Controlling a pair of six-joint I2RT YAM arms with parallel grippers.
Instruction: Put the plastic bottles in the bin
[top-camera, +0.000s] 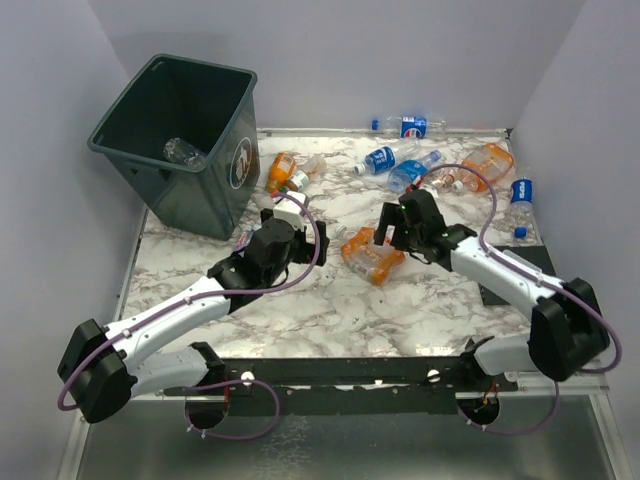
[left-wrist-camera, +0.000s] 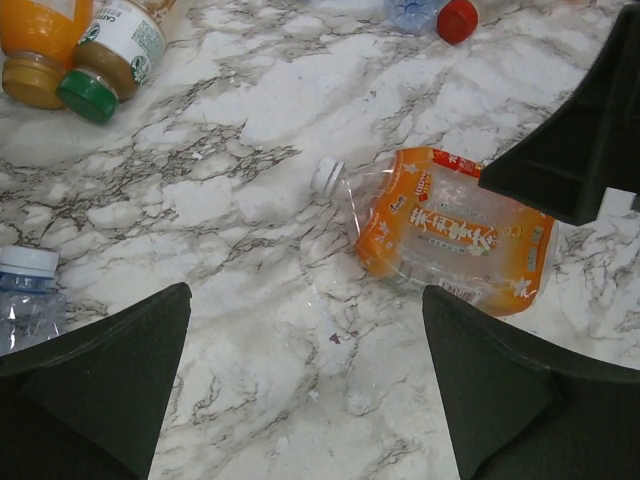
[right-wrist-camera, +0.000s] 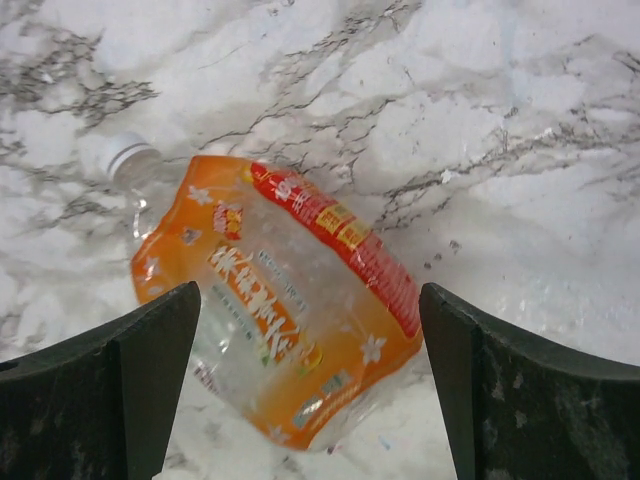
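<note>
An orange-labelled plastic bottle (top-camera: 370, 258) lies on the marble table, its white cap (left-wrist-camera: 327, 176) pointing back-left. My open right gripper is above it, the bottle between and beyond its fingers. My left gripper (top-camera: 295, 240) is open and empty, left of that bottle, which shows ahead in the left wrist view. The dark green bin (top-camera: 230, 170) at the back left holds a clear bottle (top-camera: 184, 152).
Several bottles lie along the back and right, including a Pepsi bottle (top-camera: 412, 127), orange bottle (top-camera: 485, 166) and juice bottle (top-camera: 281, 171). A black mat (top-camera: 515, 290) is at right; the front table is fairly clear.
</note>
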